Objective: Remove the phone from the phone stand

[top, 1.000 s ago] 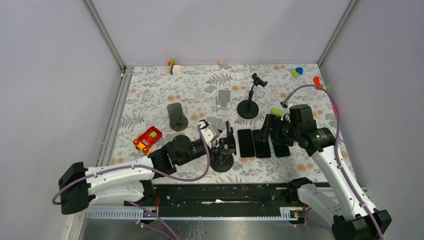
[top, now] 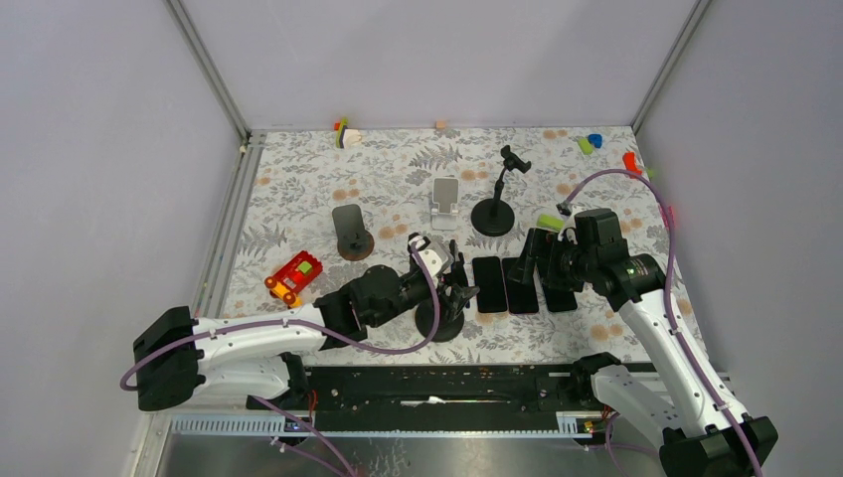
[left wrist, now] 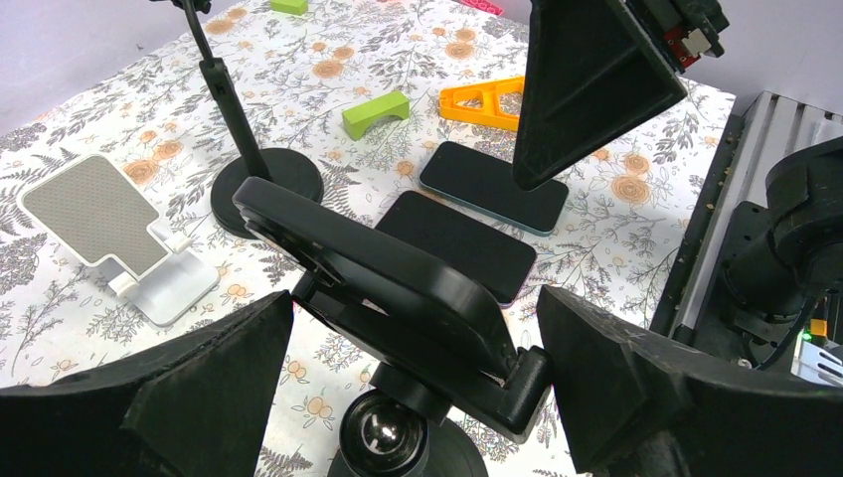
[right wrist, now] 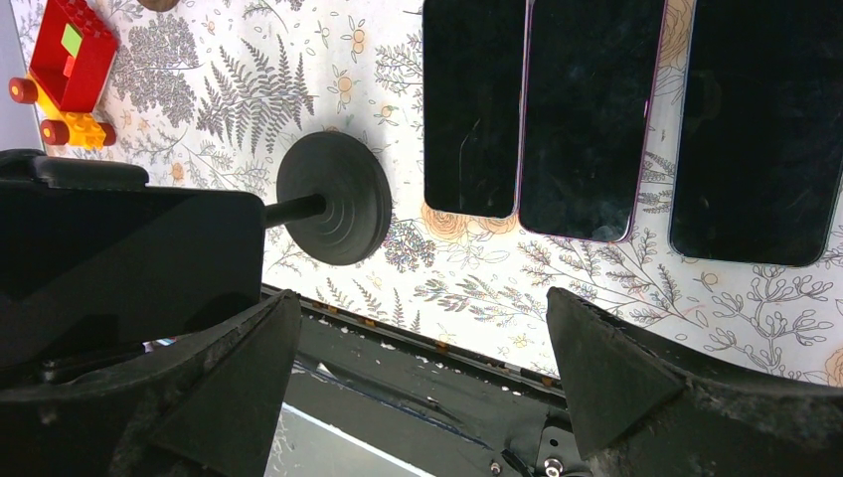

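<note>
A black phone stand rises from a round base (right wrist: pixel 333 199) near the table's front edge. Its black holder head (left wrist: pixel 398 288) fills the space between the spread fingers of my left gripper, which is open and not visibly clamped. Whether a phone sits in that head, I cannot tell. Three dark phones lie flat to the right: one phone (right wrist: pixel 472 109) closest to the stand, a middle phone (right wrist: pixel 587 119) and a far phone (right wrist: pixel 760 129). Over this group hovers my right gripper, open, with nothing held.
Behind stand a white stand (top: pixel 444 204), a tall black stand (top: pixel 493 216) and a grey-topped stand (top: pixel 350 231). A red toy car (top: pixel 297 272) is at the left. A green block (left wrist: pixel 376 114) and an orange piece (left wrist: pixel 482 104) lie beyond the phones.
The left gripper has moved right, closer around the stand's holder head. The right arm and the phones on the table have stayed put.
</note>
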